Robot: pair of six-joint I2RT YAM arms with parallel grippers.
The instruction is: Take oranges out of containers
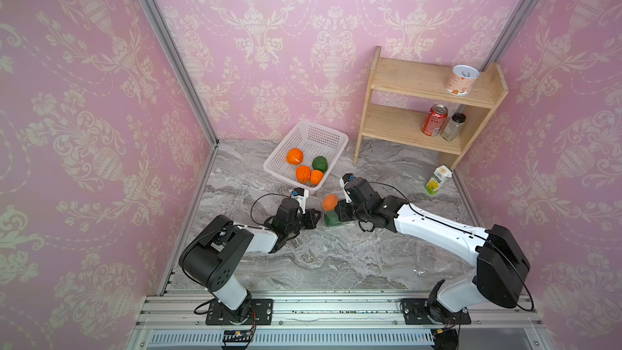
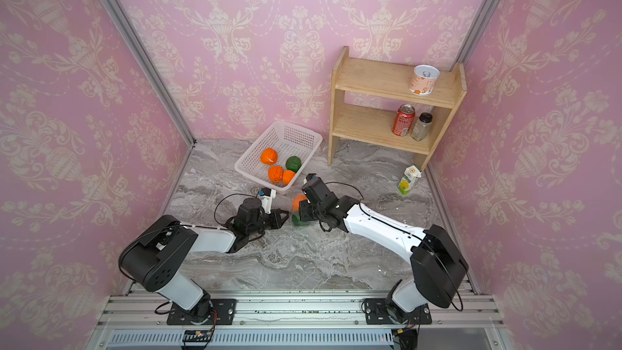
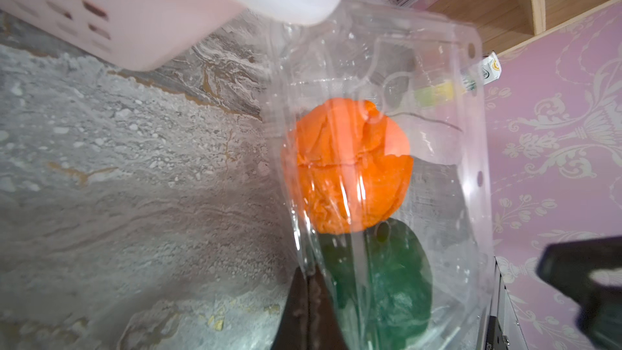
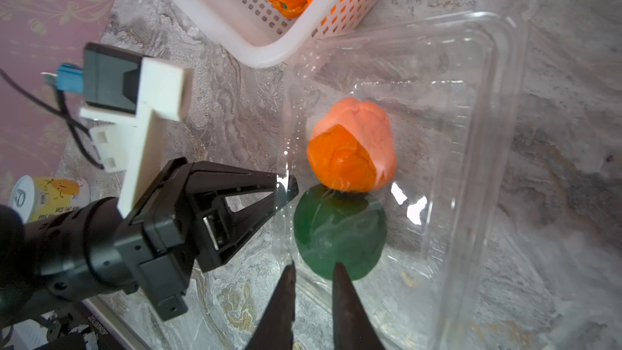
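A clear plastic container (image 4: 447, 207) holds one orange (image 4: 350, 145) and a green avocado (image 4: 340, 233) side by side. My left gripper is shut at the container's left wall, its tips overlapping the thin plastic, which appears pinched between them. My right gripper stands part open, nothing between its fingers, over the container's near end by the avocado; from above, it partly covers the container. Behind lies a white basket (image 1: 285, 149) with several oranges, among them one orange (image 1: 294, 156) at its left, and another avocado (image 1: 319, 164).
The basket's near corner sits close to the container's far edge. A wooden shelf (image 1: 414, 131) with cans and a jar stands at the back right, a juice carton (image 1: 438, 180) beside it. The front of the marble table (image 1: 343, 265) is clear.
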